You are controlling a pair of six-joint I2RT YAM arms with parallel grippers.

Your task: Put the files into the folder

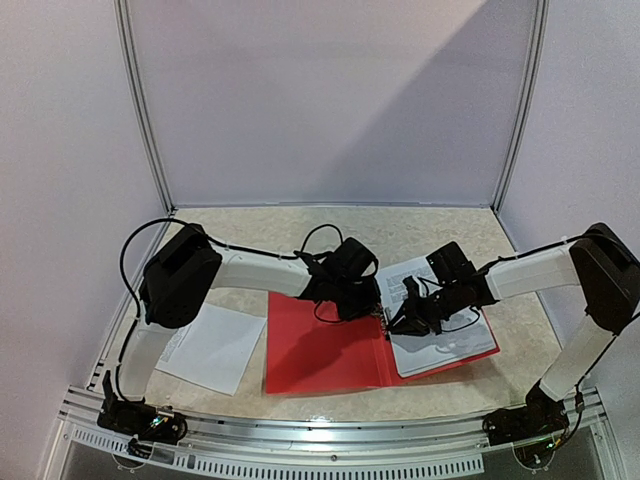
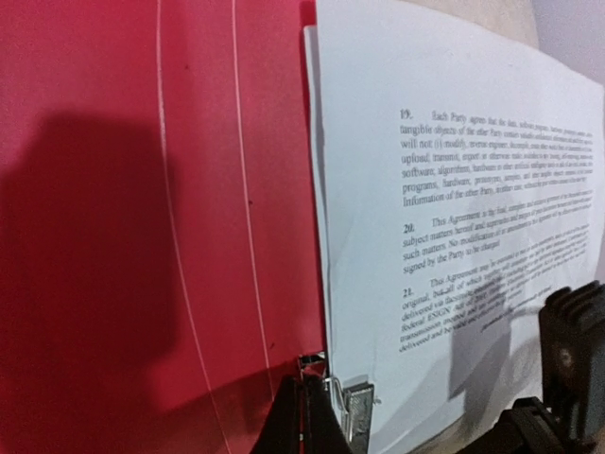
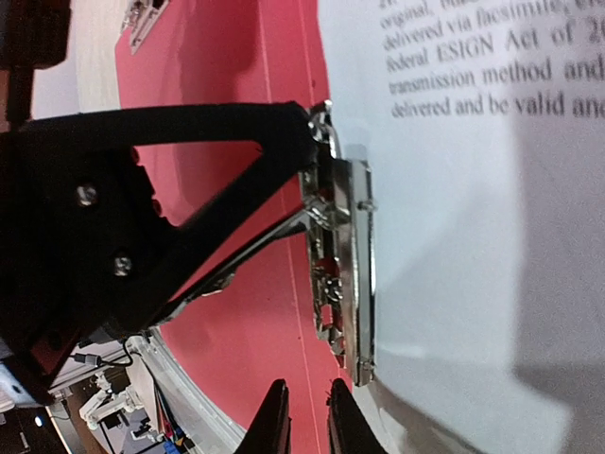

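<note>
A red folder (image 1: 320,365) lies open, printed pages (image 1: 440,345) on its right half, beside the metal clip (image 3: 359,274) at the spine. My left gripper is shut over the clip's upper end; whether anything thin is between its fingers is hidden. My right gripper is part open, its fingertips just below the clip's near end in the right wrist view, nothing seen between them. A loose stack of white paper (image 1: 210,350) lies left of the folder.
Bare table (image 1: 220,220) shows behind the arms. The metal frame edge (image 1: 340,428) runs along the front, close to the folder. Walls stand at the back and sides.
</note>
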